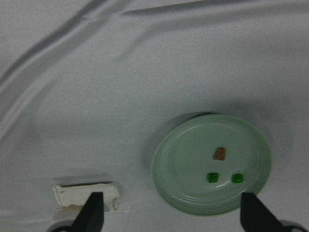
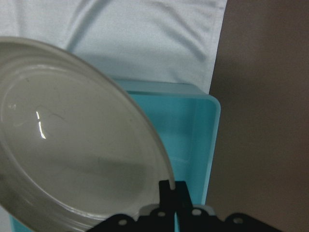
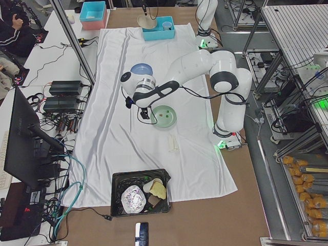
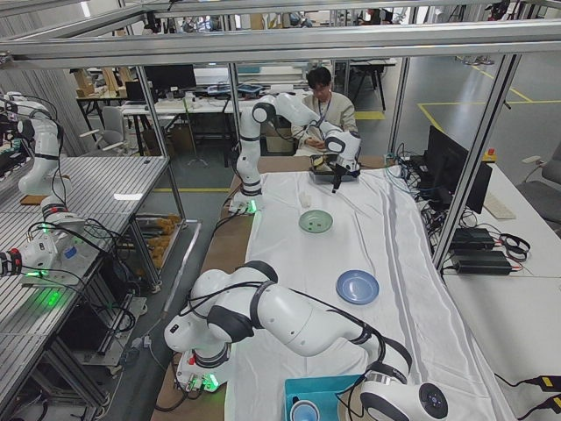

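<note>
A green plate (image 1: 183,159) (image 3: 166,120) with small green and brown pieces lies on the white cloth, a pale folded item (image 1: 87,193) beside it. My left gripper hangs over them, open, nothing visible between its fingers. My right gripper is shut on the rim of a cream plate (image 2: 77,125), held over the blue bin (image 2: 193,145). A blue plate (image 4: 357,286) lies in the cloth's middle.
A black tray (image 3: 119,182) with foil and several other items stands at the cloth's other end from the blue bin. The cloth between is mostly clear.
</note>
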